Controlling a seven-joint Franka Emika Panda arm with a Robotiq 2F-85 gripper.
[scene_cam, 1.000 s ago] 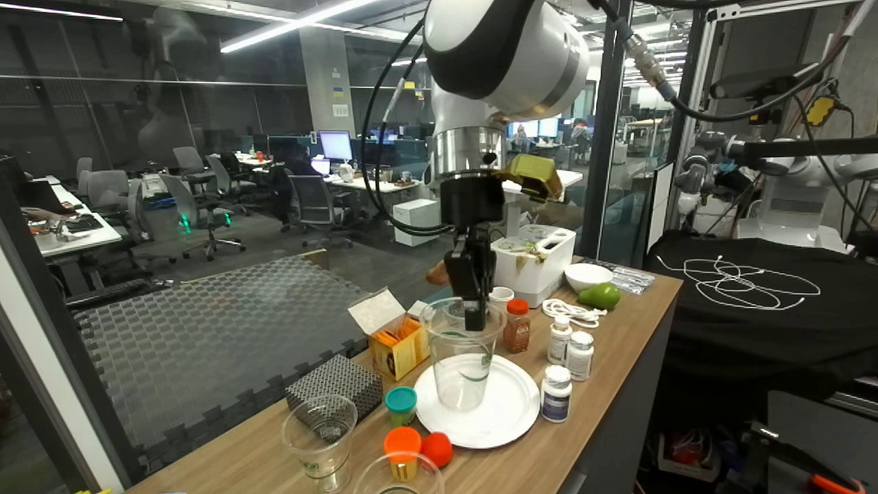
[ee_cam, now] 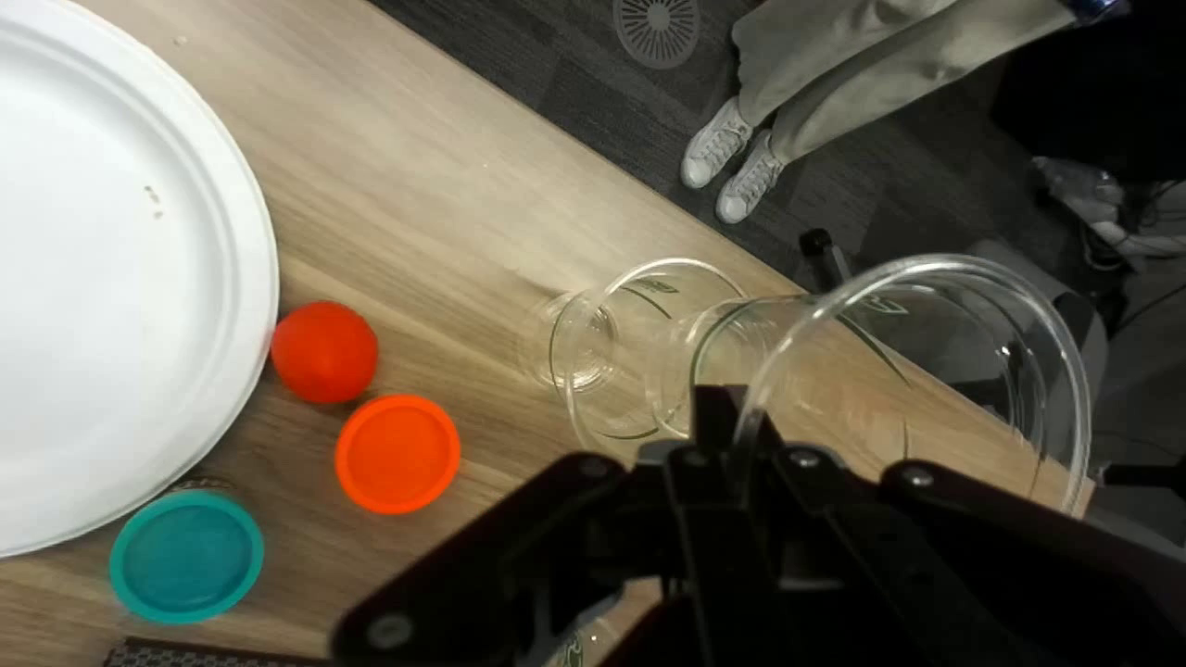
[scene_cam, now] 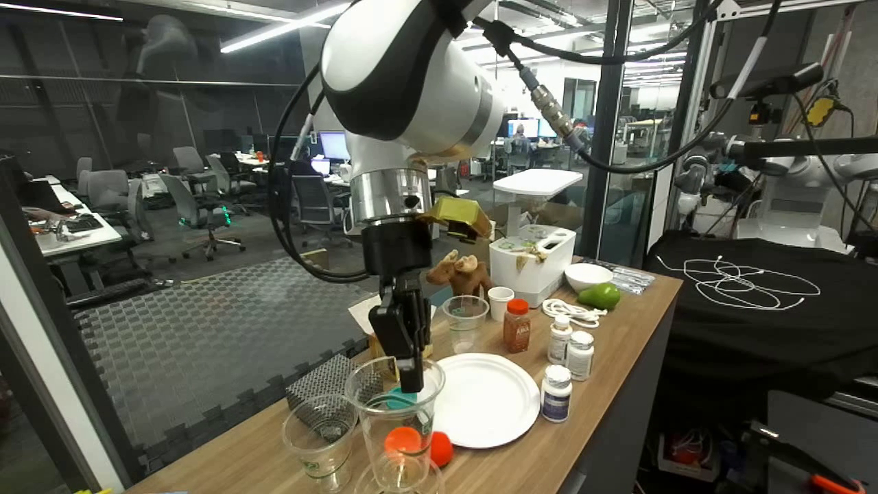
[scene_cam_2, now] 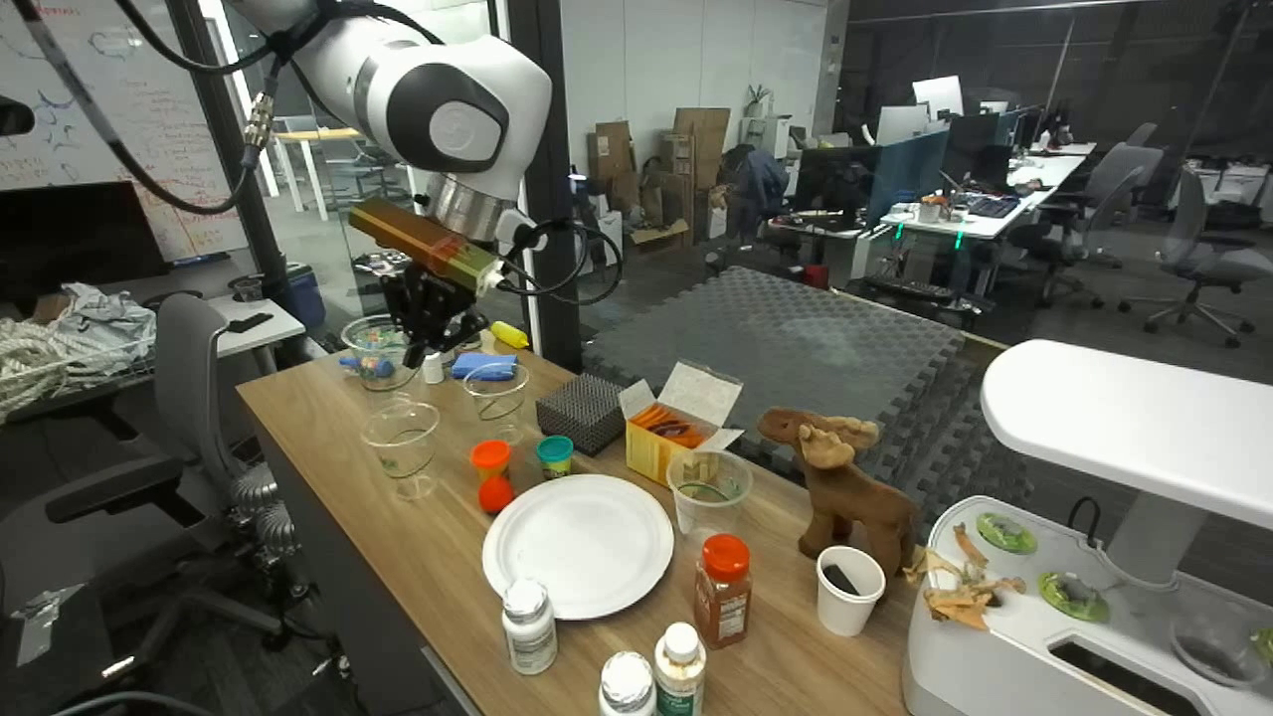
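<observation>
My gripper is shut on the wall of a clear plastic cup, near its rim. The held cup is upright and above the table. In the wrist view its wide rim reaches out to the right of my gripper. Below and partly behind it, a second clear cup stands on the table. From the other side, my gripper and the held cup are at the table's far end. Another standing clear cup is near the second cup.
A bare white plate lies mid-table. Beside it are a red ball, an orange-lidded tub and a teal-lidded tub. A black mesh block, an open tea box and several bottles stand around.
My gripper has carried the cup from above the plate leftward and nearer the camera in exterior view 1. The cup now hangs over the area by the standing cups.
</observation>
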